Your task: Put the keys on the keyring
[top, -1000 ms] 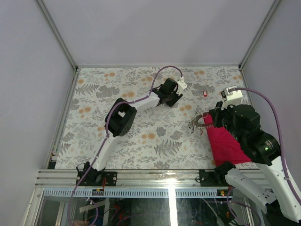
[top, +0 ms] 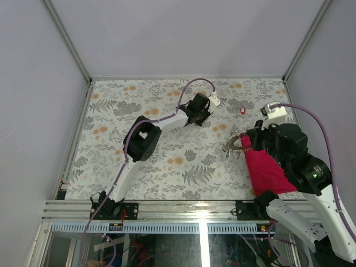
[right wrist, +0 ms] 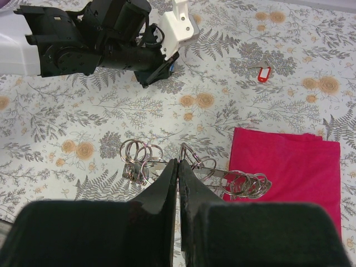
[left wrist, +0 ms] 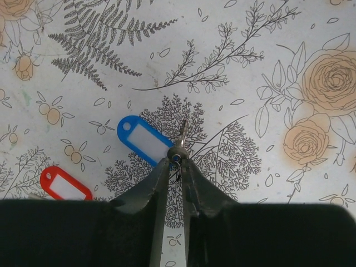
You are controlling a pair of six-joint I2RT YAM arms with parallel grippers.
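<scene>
In the left wrist view, a silver key with a blue tag lies on the patterned table. The tips of my left gripper are close together over the key's small ring, with a narrow gap between them; whether they press on it does not show. From above, the left arm hides this key. My right gripper is shut on the keyring, a metal loop strung with several small rings, held at the right side. A key with a red tag lies apart on the table.
A folded red cloth covers the table at the right front, partly beneath the keyring. Most of the patterned table is bare. Walls stand at the back and both sides.
The left gripper's fingers have drawn closer together at the same spot. The right arm and keyring have not visibly moved.
</scene>
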